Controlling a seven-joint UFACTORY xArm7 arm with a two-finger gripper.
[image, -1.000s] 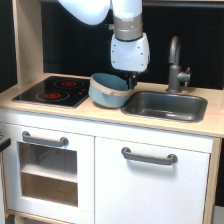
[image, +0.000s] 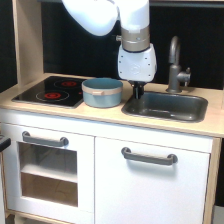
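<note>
A blue-grey pot (image: 102, 97) stands level on the wooden counter, between the black cooktop (image: 50, 99) and the sink (image: 165, 105). Its left side is close to the cooktop's right edge. Just right of the pot, the dark fingers of my gripper (image: 137, 91) point down beneath the white wrist, near the sink's left rim. They are small and dark, and they do not touch the pot.
A dark faucet (image: 177, 68) rises behind the sink at the right. Two red-ringed burners on the cooktop are bare. Below the counter are an open-fronted oven (image: 49, 174) and a white cabinet door (image: 150, 185) with a grey handle.
The pot was tilted beside the gripper a second ago; now it sits level and slightly farther left. My gripper has shifted right and lower.
</note>
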